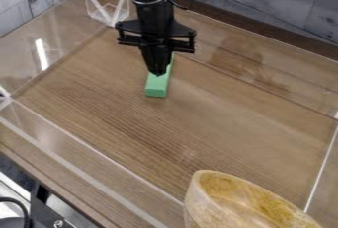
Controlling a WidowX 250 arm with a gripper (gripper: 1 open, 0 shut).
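My black gripper (156, 49) is in the upper middle of the camera view, pointing down over a green block (157, 85) on the wooden table. The block stands partly hidden behind the gripper's lower end. Whether the fingers are open, shut or touching the block is too small and dark to tell.
A cream, yellowish bowl-like object (238, 207) sits at the bottom right. The wooden table (244, 123) is otherwise mostly clear. A clear plastic item (106, 7) is at the back left, near the tiled wall.
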